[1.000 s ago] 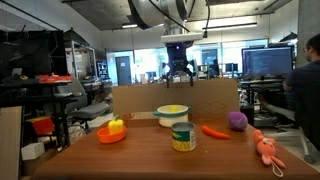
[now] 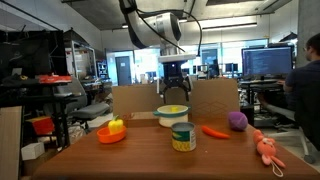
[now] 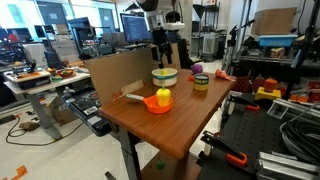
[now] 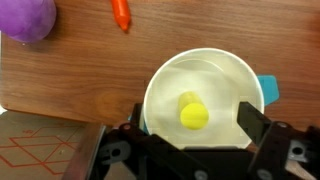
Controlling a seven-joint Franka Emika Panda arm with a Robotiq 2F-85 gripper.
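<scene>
In the wrist view a pot [image 4: 220, 75], pale inside with a blue handle, holds a small yellow object [image 4: 193, 110] near the middle of its floor. My gripper stands open over the pot's near side, its dark fingers [image 4: 134, 140] spread to either side of the yellow object, with nothing held. From the front, the gripper [image 2: 174, 92] hangs just above the rim of the pot [image 2: 171, 118]. The second exterior view shows the pot [image 3: 164, 78] toward the far part of the wooden table.
An orange bowl [image 2: 111, 136] with a yellow item sits left of the pot. In front stands a can [image 2: 184, 137]. To the right lie a carrot [image 2: 215, 132], a purple ball [image 2: 238, 121] and a pink plush toy [image 2: 267, 150]. Cardboard [image 2: 215, 99] stands behind.
My gripper has come down and slightly left, from well above the pot to just over it. The objects on the table have stayed where they were.
</scene>
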